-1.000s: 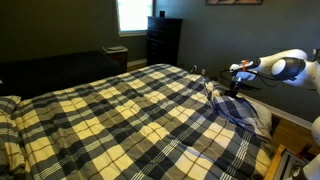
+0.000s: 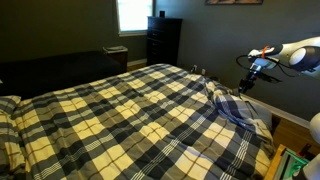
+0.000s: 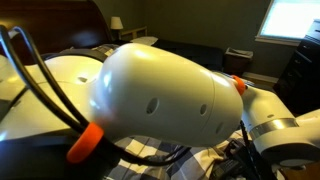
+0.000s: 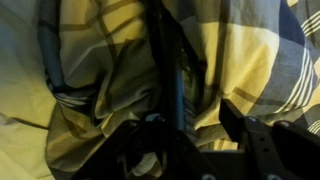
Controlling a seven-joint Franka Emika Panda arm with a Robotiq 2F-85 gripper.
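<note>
In the wrist view, my gripper has a long dark strip (image 4: 176, 65) running between its fingers; it looks shut on this strip, though shadow hides the grip and I cannot tell what the strip is. Rumpled blue, cream and dark plaid cloth (image 4: 240, 55) lies around and beyond it. From across the room, the gripper (image 2: 243, 89) hangs over the far right part of the bed, above bunched bedding (image 2: 228, 106). The plaid blanket (image 2: 120, 110) lies mostly flat over the rest of the bed.
A dark dresser (image 2: 164, 40) and a window (image 2: 135, 15) stand at the back. Wooden floor (image 2: 290, 130) shows right of the bed. The white arm (image 3: 160, 95) blocks much of the second exterior view.
The arm's end has moved to the right over the past second, away from the bed's middle. The flat part of the blanket looks the same.
</note>
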